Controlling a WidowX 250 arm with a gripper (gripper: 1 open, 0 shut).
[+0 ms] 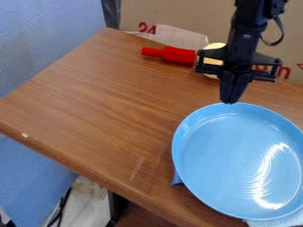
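My black gripper (232, 89) hangs over the back of the wooden table, just above the far rim of a large blue plate (204, 146); whether its fingers are open or shut I cannot tell. Behind it, partly hidden by the gripper, is a pale yellow round object (213, 50). A red cylinder with a handle (169, 54), like a rolling pin, lies at the back to the left of it.
The left and middle of the table (83, 106) are bare. A cardboard wall with red print stands along the back. Past the table's left edge are a blue surface and some cables below.
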